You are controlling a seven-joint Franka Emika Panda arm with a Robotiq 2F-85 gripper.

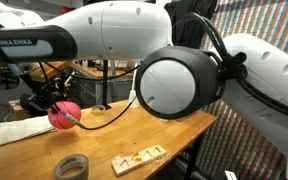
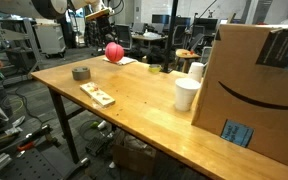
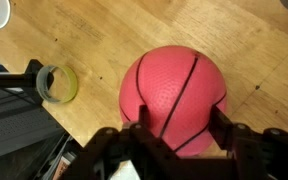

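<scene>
A pink ball with dark seams [image 3: 174, 88] fills the middle of the wrist view. It is at the far part of the wooden table in exterior view 2, where the ball [image 2: 114, 52] appears beside a white cloth. My gripper is open, its dark fingers reaching the ball's near side, one to each side. Whether they touch it cannot be made out. In exterior view 1 the arm comes down behind the ball [image 1: 64, 115], and the fingertips are mostly hidden. Whether the ball rests on the table is unclear.
A grey tape roll [image 1: 71, 167] and a pale flat block [image 1: 138, 159] lie on the table [image 2: 144, 92]. A yellow-green ring [image 3: 56, 84] sits near an edge. The white cloth [image 1: 22, 130] lies flat. White cups [image 2: 186, 94] and a large cardboard box [image 2: 252, 90] stand farther along.
</scene>
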